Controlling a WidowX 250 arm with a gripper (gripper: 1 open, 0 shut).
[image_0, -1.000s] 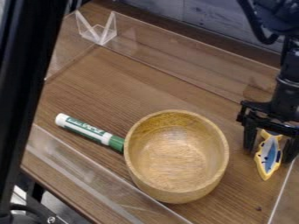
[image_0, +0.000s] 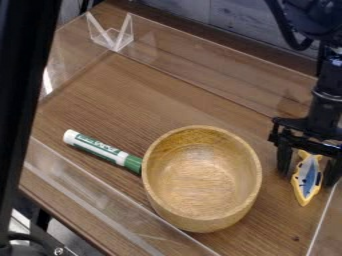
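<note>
A black gripper (image_0: 305, 158) is low at the right of the camera view, over a small yellow toy with blue and white markings (image_0: 306, 184). Its fingers reach down around the upper end of the toy; whether they are closed on it cannot be made out. A light wooden bowl (image_0: 201, 180) stands left of the toy. A green and white marker (image_0: 99, 149) lies on the table left of the bowl.
The wooden table (image_0: 147, 90) has clear space behind the bowl and marker. Clear plastic edging runs along its sides, and a clear plastic piece (image_0: 112, 36) is at the back left corner.
</note>
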